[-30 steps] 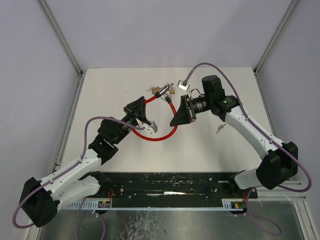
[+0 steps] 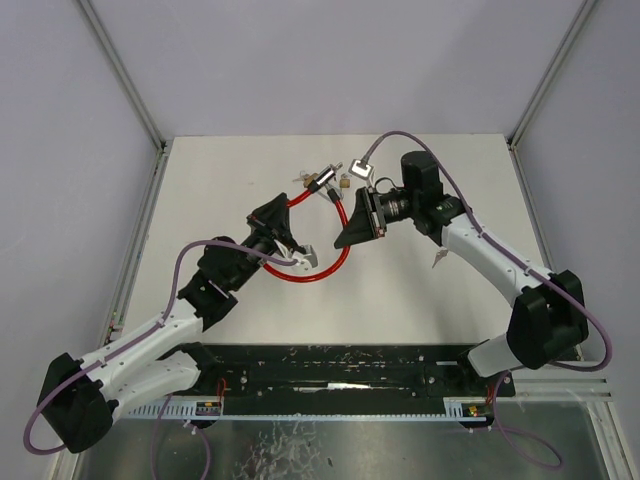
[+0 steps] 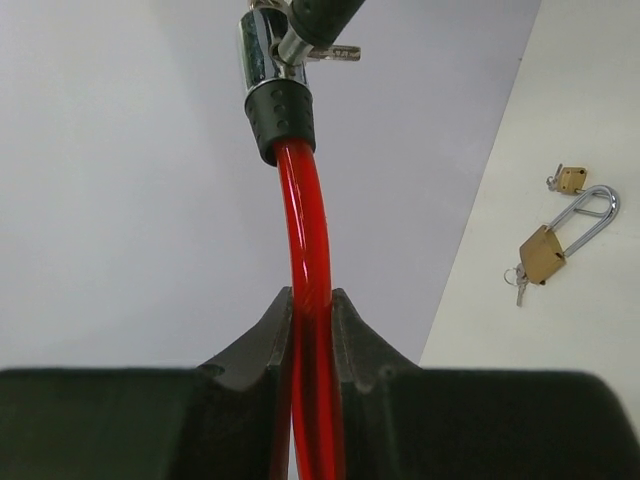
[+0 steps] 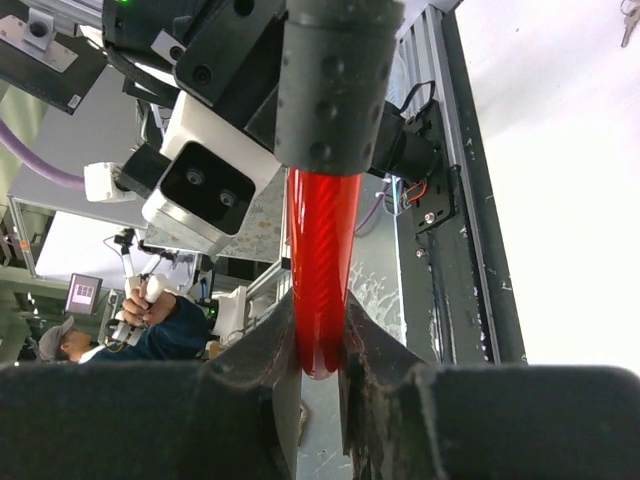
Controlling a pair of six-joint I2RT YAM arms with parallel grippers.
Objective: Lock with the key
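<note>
A red cable lock loops between my grippers. Its silver lock barrel (image 2: pixel 323 178) is raised at the top, with the other dark end beside it; in the left wrist view the barrel (image 3: pixel 262 60) meets a dark fitting with a metal pin. My left gripper is shut on the red cable below the barrel. My right gripper is shut on the red cable just below its dark end piece (image 4: pixel 330 90).
Brass padlocks (image 3: pixel 543 255) (image 3: pixel 571 180) with keys lie on the white board (image 2: pixel 210 170) behind the lock. More keys (image 2: pixel 440 256) lie at the right. The board's left part is clear.
My right arm has shifted slightly up and left, bringing its cable end a little toward the barrel. The left arm has barely moved.
</note>
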